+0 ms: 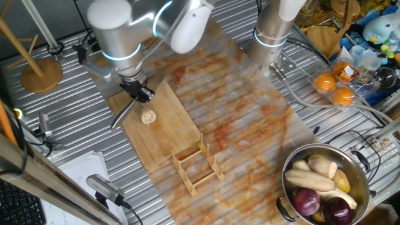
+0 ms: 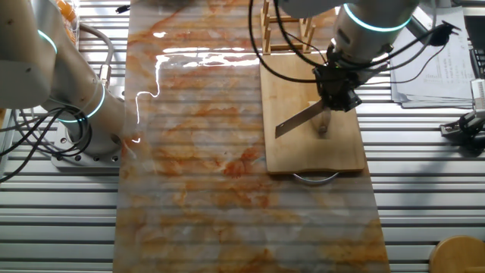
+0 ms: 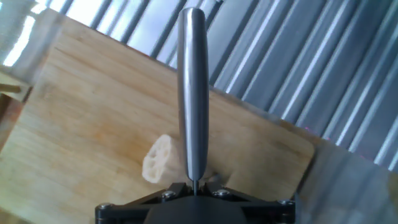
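Observation:
A knife's silver handle (image 3: 194,87) points away from my gripper, which is shut on the knife near its thin root. In the second exterior view the blade (image 2: 299,120) reaches out left of the gripper (image 2: 333,97), beside the lotus root and over the board. A piece of lotus root (image 1: 148,117), with its holed cut face showing, lies on the wooden cutting board (image 1: 165,134), just below the gripper (image 1: 145,94) in the first exterior view. The wrist view shows the lotus root (image 3: 158,160) partly behind the handle. Whether the blade touches it I cannot tell.
A small wooden rack (image 1: 197,169) stands against the board's end. Toward the front right is a steel pot (image 1: 357,187) of vegetables. My arm's base (image 2: 83,136) stands across the marbled mat (image 2: 197,205), whose middle is clear. Cables hang near the gripper.

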